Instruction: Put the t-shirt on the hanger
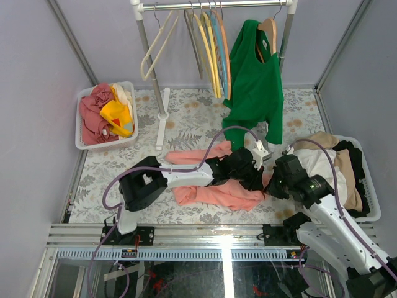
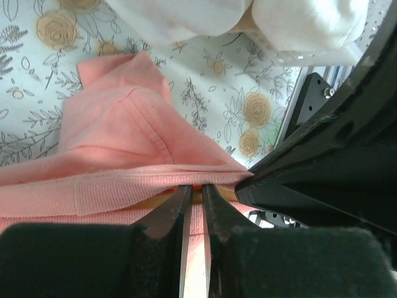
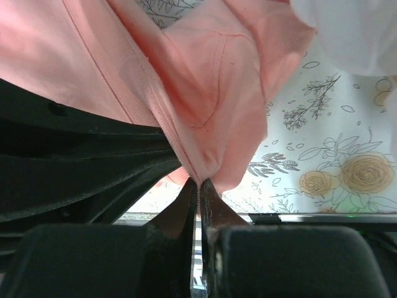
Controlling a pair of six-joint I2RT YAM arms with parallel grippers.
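Observation:
A salmon-pink t-shirt [image 1: 217, 196] lies spread on the patterned table under my left arm. At its right end, my right gripper is shut on a thin fold of the shirt's ribbed edge [image 3: 180, 139]. My left gripper is right beside it, its fingers a narrow gap apart at the ribbed band [image 2: 124, 189], with pink cloth showing between them. Whether the pads touch the cloth is hard to tell. Several empty hangers [image 1: 211, 53] hang on the rack above.
A green garment [image 1: 255, 87] hangs on a wooden hanger at the rack's right. Clothes fill a white basket [image 1: 110, 144] on the left and another basket [image 1: 374, 208] on the right, close to my right arm. Bare table [image 1: 105, 186] shows at left.

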